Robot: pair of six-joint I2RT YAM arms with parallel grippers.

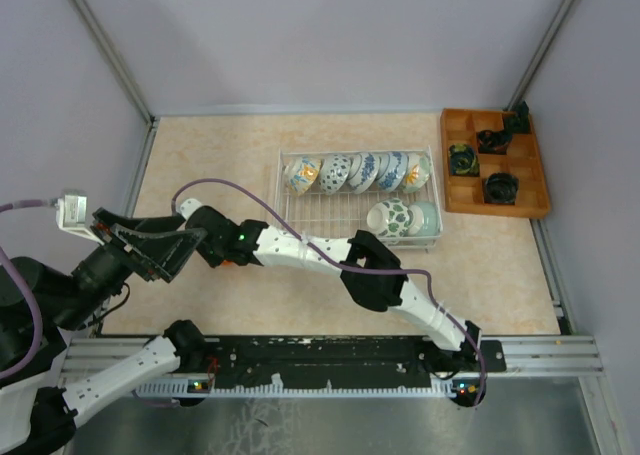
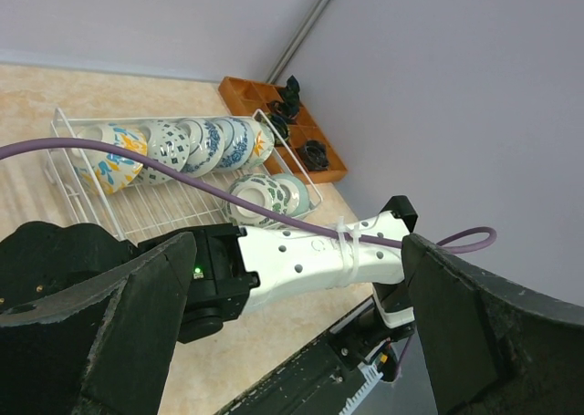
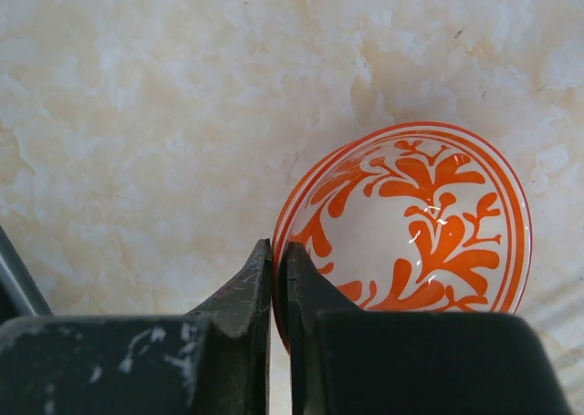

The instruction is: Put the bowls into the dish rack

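Note:
In the right wrist view, a white bowl with orange leaf patterns (image 3: 429, 219) is tilted. My right gripper is shut on its left wall, one finger inside and one outside. From above, the right arm covers nearly all of this bowl. The white wire dish rack (image 1: 325, 217) holds a row of bowls leaning along its back, including a yellow-and-blue one (image 1: 302, 173). At its front right sit a green-patterned bowl (image 1: 388, 217) and a pale green bowl (image 1: 425, 218). My left gripper is open and empty, raised at the left side.
A wooden compartment box (image 1: 462, 190) with dark items stands right of the rack. The right arm (image 1: 310, 255) stretches leftward in front of the rack, its purple cable (image 1: 262, 203) looping over the rack's front left. Bare table lies left of the rack.

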